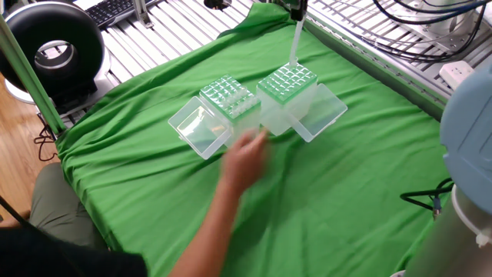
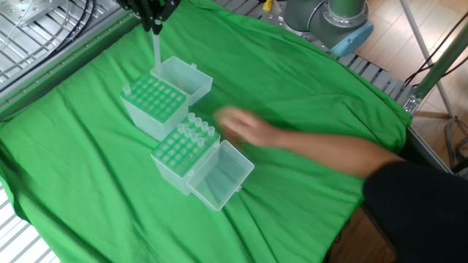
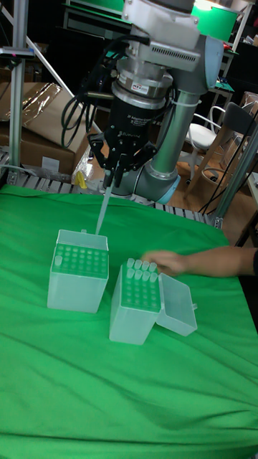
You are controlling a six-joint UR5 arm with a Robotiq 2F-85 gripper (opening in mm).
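Note:
Above the far tip box, my gripper (image 2: pixel 156 29) is shut on a long translucent pipette tip (image 3: pixel 105 203), which hangs down slightly slanted. The tip's lower end is beside that box's back edge in exterior view 3; I cannot tell its exact height. This box (image 3: pixel 77 289) has a green rack top (image 2: pixel 155 98), mostly empty holes, with a single tip (image 2: pixel 126 89) at one corner. The second box (image 3: pixel 131 321) stands beside it, several tips (image 2: pixel 196 128) filling one end of its green rack (image 2: pixel 175 152). In exterior view 1, only the gripper's lower part (image 1: pixel 298 14) shows.
Both boxes have open lids, one lid (image 2: pixel 186 79) by the far box and another (image 2: pixel 223 175) by the second. A person's blurred hand (image 2: pixel 245 128) is close to the boxes. Green cloth (image 1: pixel 323 208) around them is mostly bare.

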